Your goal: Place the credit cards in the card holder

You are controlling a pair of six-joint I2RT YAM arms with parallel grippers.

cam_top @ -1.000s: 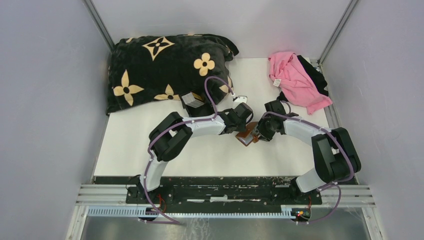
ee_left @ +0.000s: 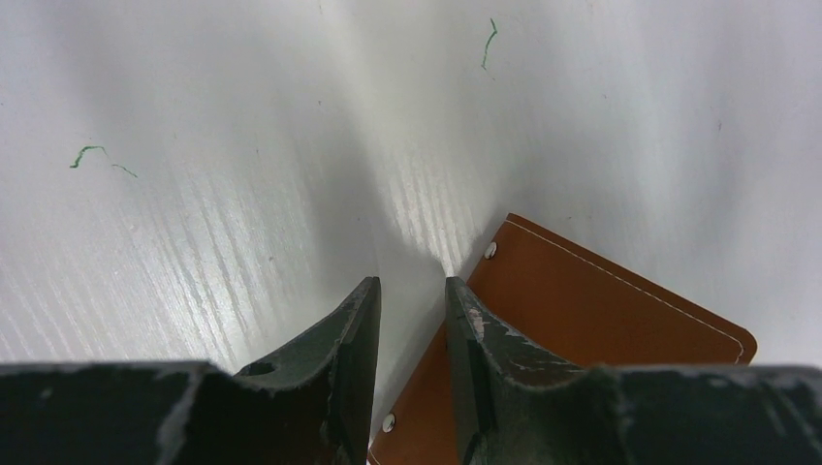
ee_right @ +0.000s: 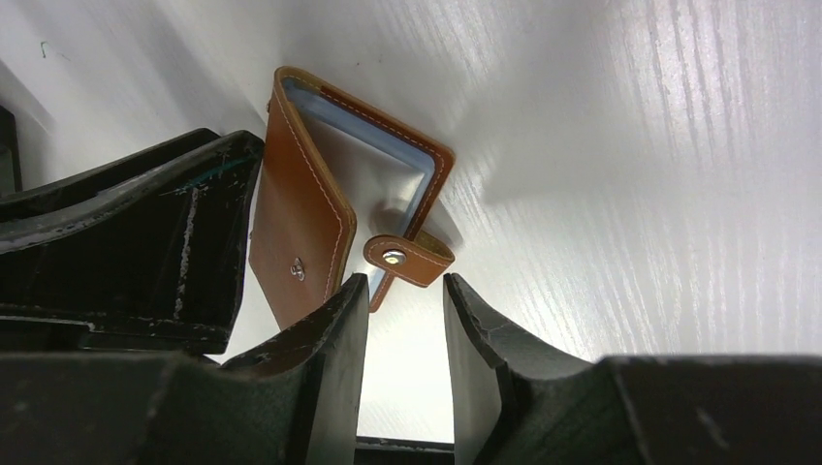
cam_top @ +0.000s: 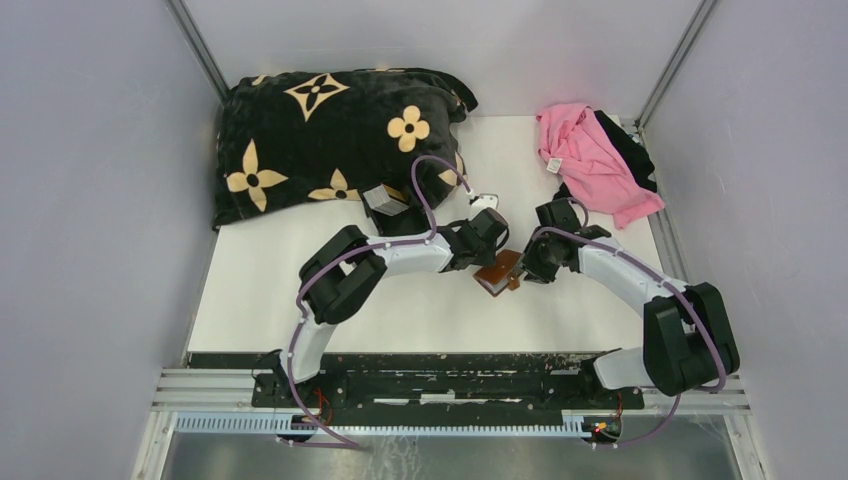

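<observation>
The brown leather card holder [cam_top: 496, 270] lies on the white table between my two grippers, its cover partly raised and its snap tab [ee_right: 407, 260] at one side, with a clear inner sleeve showing in the right wrist view. My left gripper hangs over the holder's edge [ee_left: 591, 300], fingers apart with nothing between them. My right gripper is just beside the tab and cover, fingers apart, nothing held. Whether cards are inside the holder cannot be told.
A dark patterned cushion [cam_top: 340, 140] fills the back left, with a dark object holding pale cards or panels [cam_top: 385, 200] before it. Pink cloth [cam_top: 590, 160] lies at the back right. The front of the table is clear.
My right arm and gripper have moved slightly right and toward the front. The holder appears shifted slightly toward the front. The left arm has barely moved.
</observation>
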